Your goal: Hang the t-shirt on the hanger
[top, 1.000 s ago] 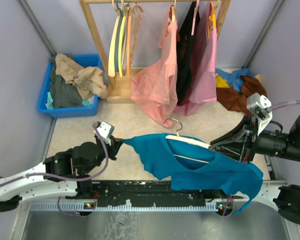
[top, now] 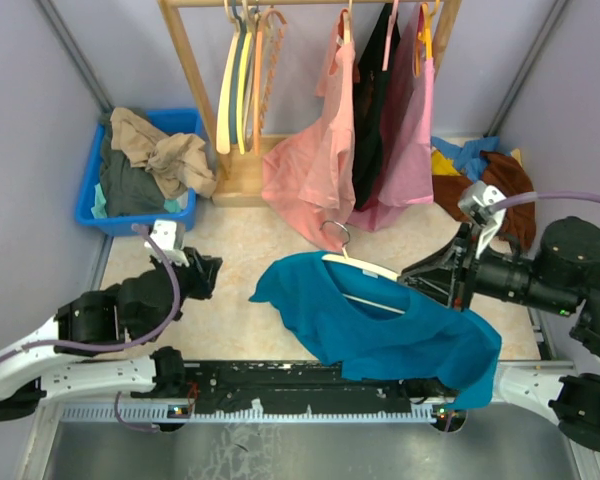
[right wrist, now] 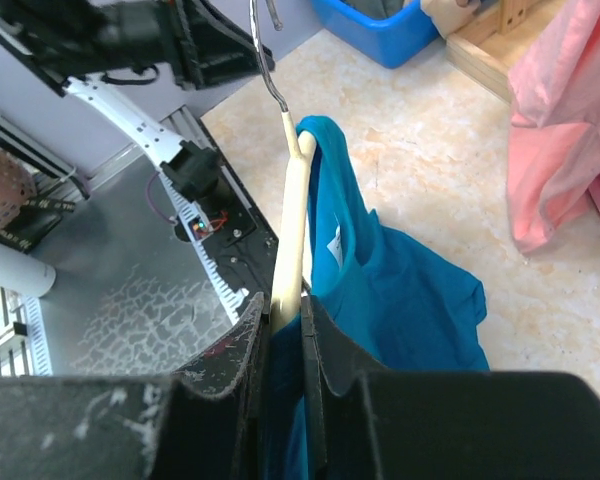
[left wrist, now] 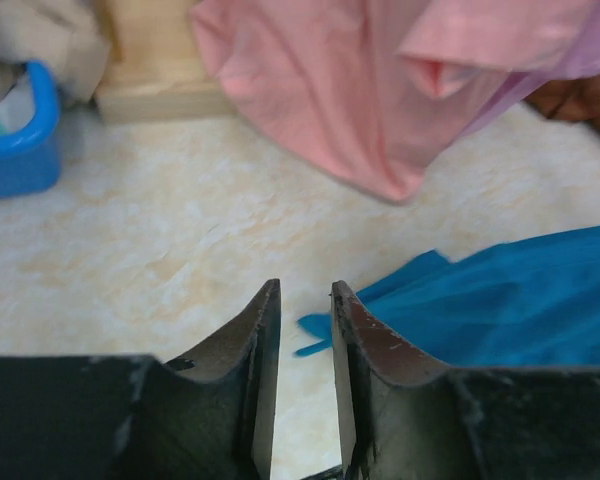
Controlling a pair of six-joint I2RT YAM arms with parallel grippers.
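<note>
The teal t-shirt [top: 325,315] drapes around a cream wooden hanger [top: 365,265], whose metal hook [top: 335,232] rises out of the neck opening. My right gripper [top: 412,278] is shut on the hanger's right shoulder along with teal cloth; in the right wrist view the hanger [right wrist: 293,220] runs up from between its fingers. Away to the left, my left gripper [top: 213,278] is a little open, apart from the shirt's left sleeve [top: 270,285]. In the left wrist view, nothing shows between its fingertips, and the teal cloth [left wrist: 500,300] lies beyond them.
A blue bin [top: 135,228] of crumpled clothes stands at the back left. Behind the shirt, a wooden rack [top: 310,3] carries empty hangers [top: 242,90] and hung garments [top: 320,150]. Crumpled clothes [top: 490,175] lie at the back right. Bare table [top: 245,240] separates my left gripper from the shirt.
My left gripper has let go of the left sleeve and moved left; the sleeve has sagged away from it. My right gripper has shifted left, carrying the hanger and shirt.
</note>
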